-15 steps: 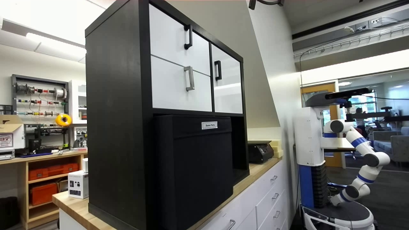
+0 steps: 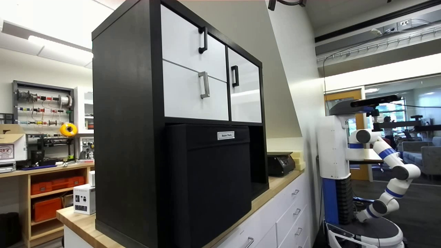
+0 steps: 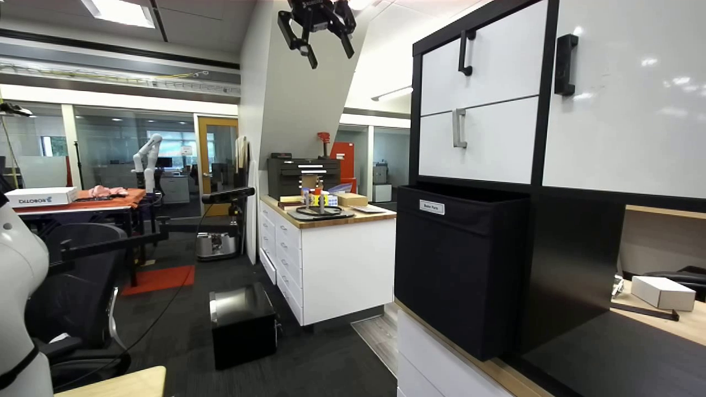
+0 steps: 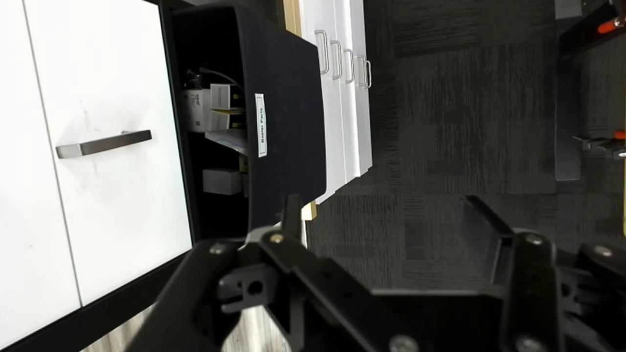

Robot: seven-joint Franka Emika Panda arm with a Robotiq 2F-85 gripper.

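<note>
High in exterior view 2, my gripper (image 3: 331, 57) hangs open, pointing down, in front of and apart from the dark cabinet (image 3: 537, 142). Nothing is between its fingers. The wrist view shows the gripper with its fingers spread wide over the floor. Two white drawers, an upper drawer (image 3: 506, 63) and a lower drawer (image 3: 499, 149), sit flush in the cabinet. The upper one has a black handle (image 3: 463, 53), the lower one a silver handle (image 4: 114, 143). A white door (image 2: 246, 97) with a black handle (image 2: 235, 76) is closed beside them.
Under the drawers sits a black fabric bin (image 4: 287, 117), labelled, protruding forward, its open top showing small boxes (image 4: 221, 182). Below runs a wooden counter (image 2: 285, 180) over white drawers. A black box (image 3: 245, 331) stands on the floor. The space in front of the drawer faces looks clear.
</note>
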